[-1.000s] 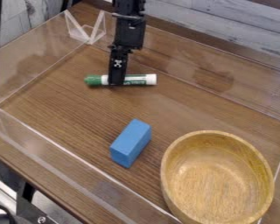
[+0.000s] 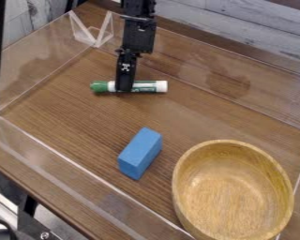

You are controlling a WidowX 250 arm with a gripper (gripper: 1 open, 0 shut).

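Note:
A white tube with a green end (image 2: 145,86) lies crosswise on the wooden table in the upper middle. The black gripper (image 2: 125,82) reaches down onto it from the top of the view, shut on the tube near its middle-left part. The fingertips are small and dark, and their exact hold is hard to see.
A blue block (image 2: 140,153) lies in the lower middle. A large wooden bowl (image 2: 232,187) fills the lower right. A clear plastic object (image 2: 90,28) stands at the upper left. The table's left and upper right areas are mostly clear.

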